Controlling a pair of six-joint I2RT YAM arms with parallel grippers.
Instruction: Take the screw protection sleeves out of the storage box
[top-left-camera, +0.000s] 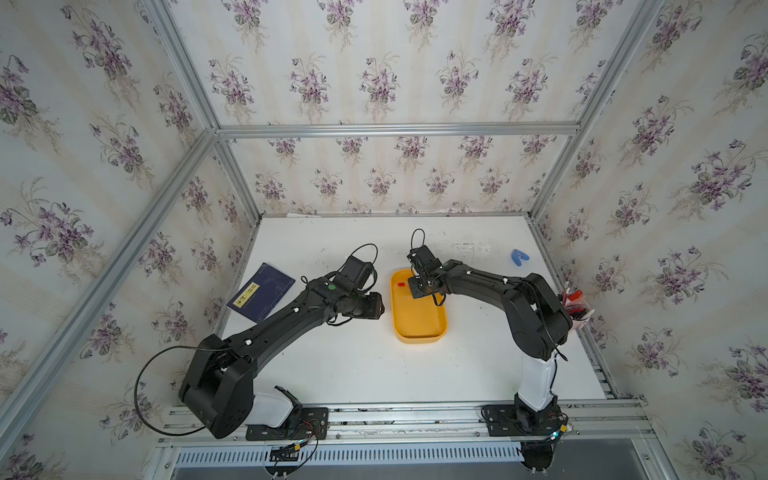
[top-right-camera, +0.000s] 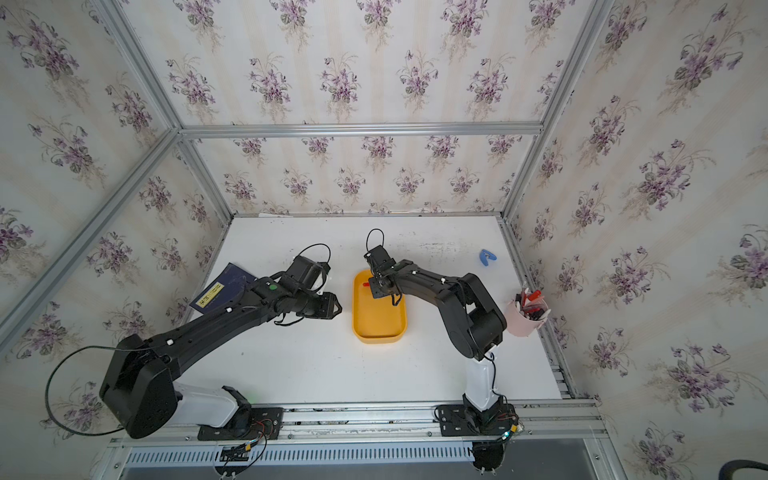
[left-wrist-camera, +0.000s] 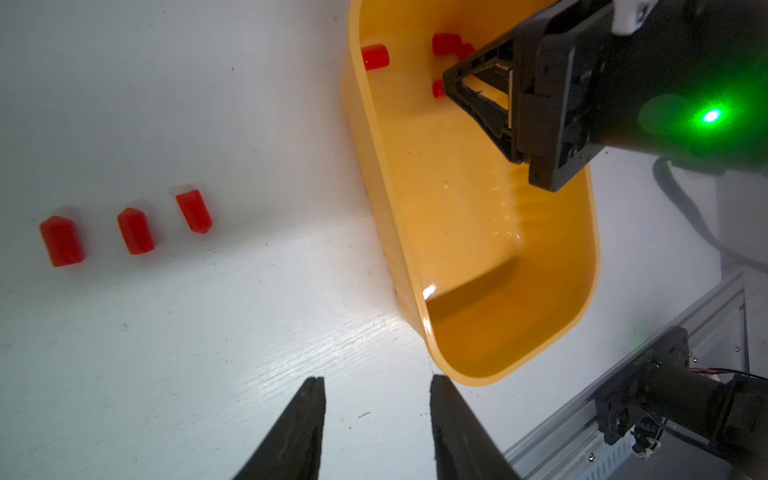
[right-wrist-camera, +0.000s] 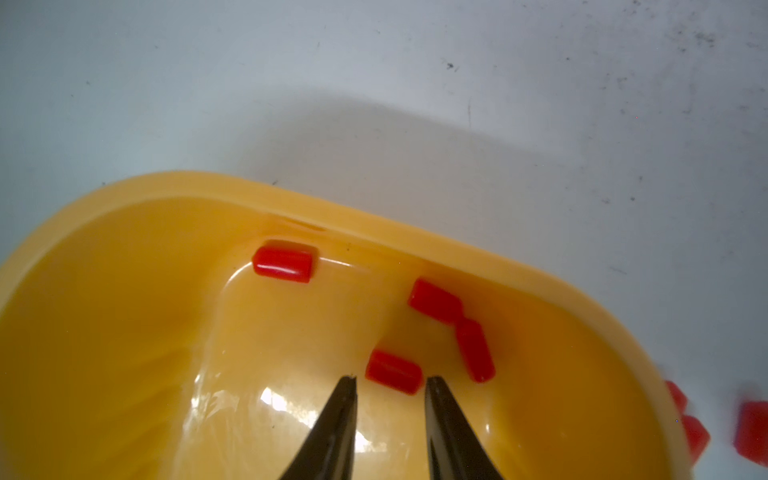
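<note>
A yellow storage box (top-left-camera: 421, 329) sits mid-table with several red sleeves on its floor. In the right wrist view one red sleeve (right-wrist-camera: 393, 372) lies just beyond and between the tips of my right gripper, which is part open and grips nothing. Another sleeve (right-wrist-camera: 284, 262) rests by the far wall, and two touching ones lie right of centre, one upper (right-wrist-camera: 436, 301), one lower (right-wrist-camera: 475, 349). My left gripper is open and empty, left of the box. On the table to the left, three sleeves (left-wrist-camera: 135, 230) lie in a row.
A dark blue flat case (top-left-camera: 261, 292) is at the left, a blue item (top-left-camera: 519, 257) at the back right, and a pink holder (top-left-camera: 577, 312) at the right edge. The front of the table is clear.
</note>
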